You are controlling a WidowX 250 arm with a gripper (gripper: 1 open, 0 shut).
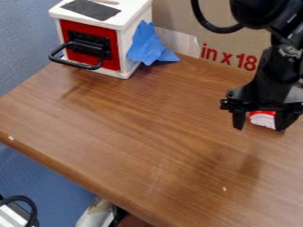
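Note:
The black gripper [260, 115] hangs at the right of the table, low over a small red-and-white object [267, 121], one finger on its left side and the other at its right. The object is partly hidden by the gripper; whether the fingers touch it cannot be told.
A white and red box [101, 50] with a black handle stands at the back left, a blue cloth [149, 48] beside it. A cardboard box [211, 25] stands behind. The wooden table [130, 133] is clear across the middle and front.

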